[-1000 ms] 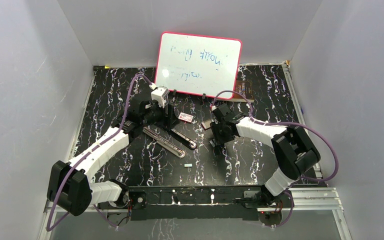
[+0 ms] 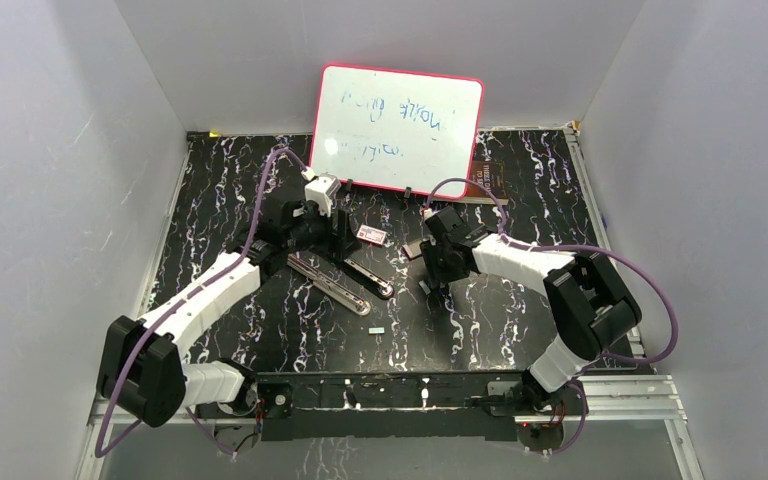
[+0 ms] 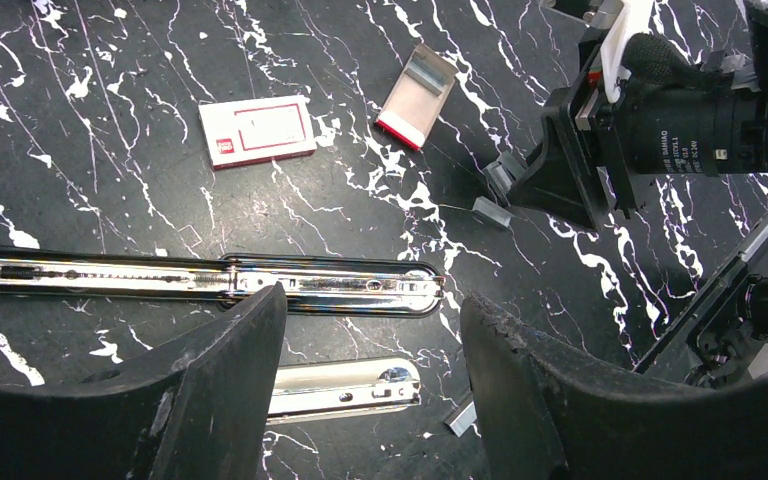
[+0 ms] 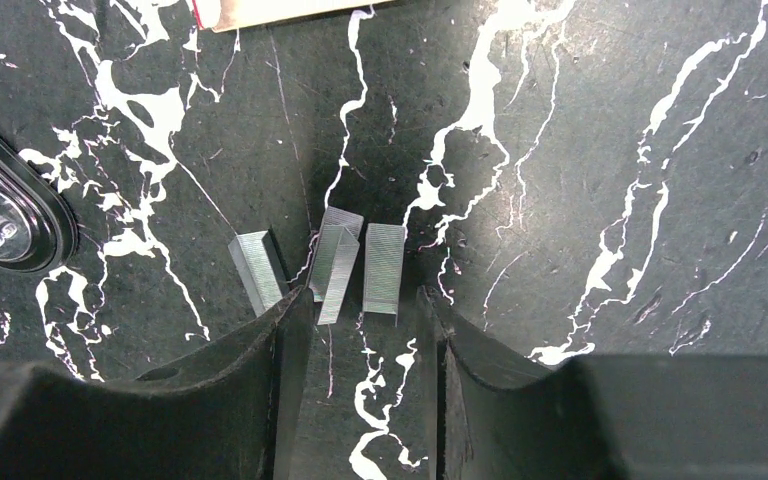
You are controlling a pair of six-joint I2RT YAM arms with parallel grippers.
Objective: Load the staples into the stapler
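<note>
An opened stapler lies on the dark marbled table, its black-edged part (image 3: 335, 285) and its silver part (image 3: 345, 388) roughly side by side. Over it, my left gripper holds its fingers apart with nothing gripped. Grey staple strips lie bunched below my right gripper: one strip (image 4: 384, 268) shows between its parted fingertips, an overlapping pair (image 4: 336, 262) sits left of that, and a separate strip (image 4: 260, 270) lies further left. None looks clamped. Another loose strip (image 2: 376, 330) rests alone toward the front of the table.
A red-and-white staple box (image 3: 257, 130) lies behind the stapler, and an open box tray (image 3: 417, 95) with grey staples inside is to its right. A whiteboard (image 2: 397, 125) stands at the back. The table's right front is clear.
In the top view, my right gripper has shifted only slightly over the staple strips. My left arm stays almost where it was, and the stapler has not moved.
</note>
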